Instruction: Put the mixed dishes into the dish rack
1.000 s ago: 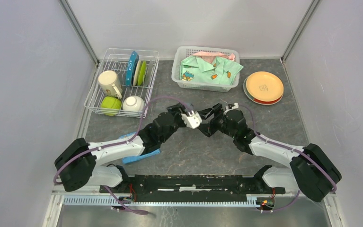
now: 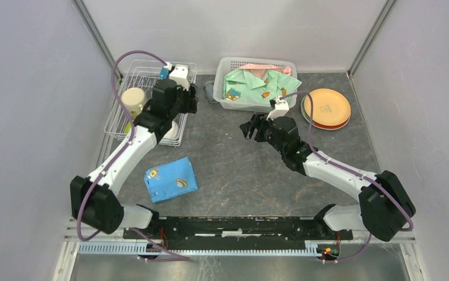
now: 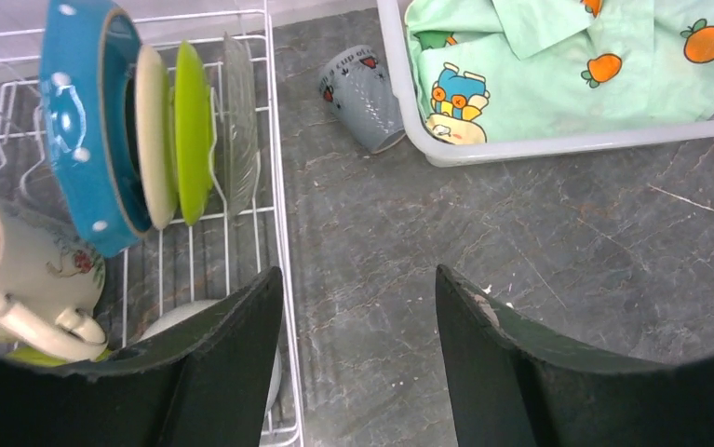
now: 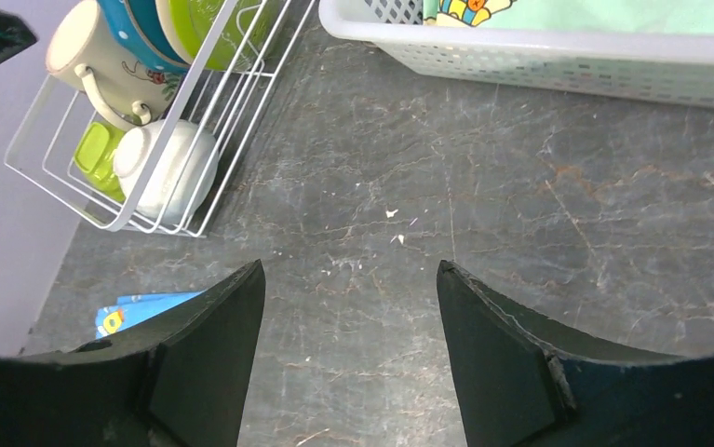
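Note:
The white wire rack (image 3: 278, 186) at the left holds a blue dish (image 3: 87, 130), cream and green plates (image 3: 190, 121), a clear plate (image 3: 239, 121), a cream mug (image 3: 27, 270), a white bowl (image 4: 162, 168) and a green container (image 4: 99, 154). My left gripper (image 2: 187, 96) is open above the rack's right side, empty. A grey mug (image 3: 357, 98) lies on its side between rack and basket. My right gripper (image 2: 251, 126) is open and empty over the counter below the basket. Stacked plates (image 2: 327, 105) with an orange top one lie at the right.
A white basket (image 3: 520, 147) with green and pink cloths stands at the back. A folded blue cloth (image 2: 170, 178) lies front left. The middle of the counter (image 2: 228, 170) is clear.
My left gripper has moved from the middle of the counter up and back over the rack. My right gripper has moved slightly toward the back.

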